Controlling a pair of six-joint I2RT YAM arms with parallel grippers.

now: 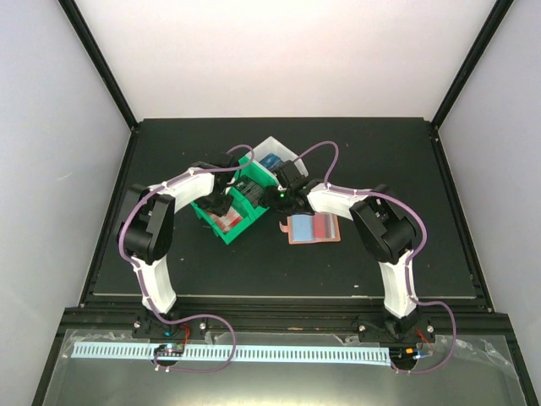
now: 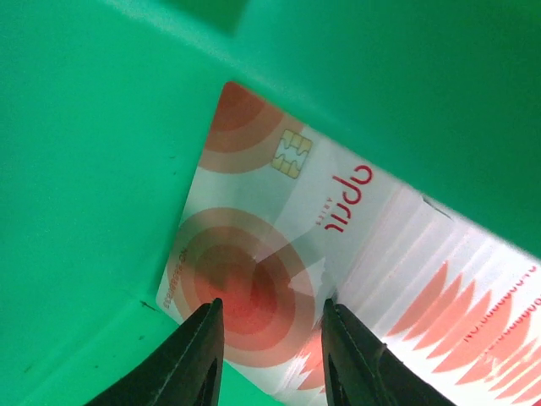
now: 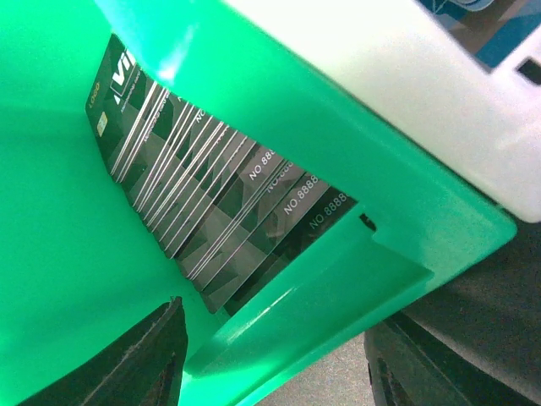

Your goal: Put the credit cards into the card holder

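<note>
White cards with red print (image 2: 338, 245) lie overlapped in one compartment of the green tray (image 1: 226, 238). Over them hovers my left gripper, fingers part open, its fingertips a gap apart above the card faces; whether they touch cannot be told. Several dark cards (image 3: 211, 178) fill the tray's middle compartment. At that compartment's near end, my right gripper stands part open with the green wall end between its fingers; contact is unclear. The open card holder (image 1: 314, 228), pinkish with blue and red inside, lies on the table right of the tray.
A white tray section (image 1: 264, 145) with blue cards (image 1: 270, 161) adjoins the green one at the back. Compartment walls rise around the cards. The black table (image 1: 254, 275) is free in front and at the far right.
</note>
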